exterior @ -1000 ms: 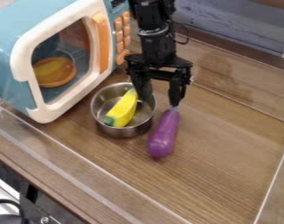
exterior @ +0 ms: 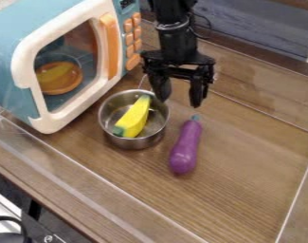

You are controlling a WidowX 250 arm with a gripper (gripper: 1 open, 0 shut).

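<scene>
The black gripper (exterior: 179, 85) hovers behind the eggplant, to the back right of the metal bowl, its fingers spread apart with nothing visible between them. A yellow banana-like toy (exterior: 134, 116) lies in the steel bowl (exterior: 143, 138). A purple eggplant (exterior: 186, 149) lies on the wooden counter to the right of the bowl, below the gripper.
A toy microwave (exterior: 24, 52) with its door opening facing right holds an orange dish (exterior: 58, 78) at the left. The counter (exterior: 251, 161) is clear on the right; a wall runs along the back.
The gripper has risen slightly and moved back, away from the bowl and eggplant. The objects on the counter look nearly unchanged.
</scene>
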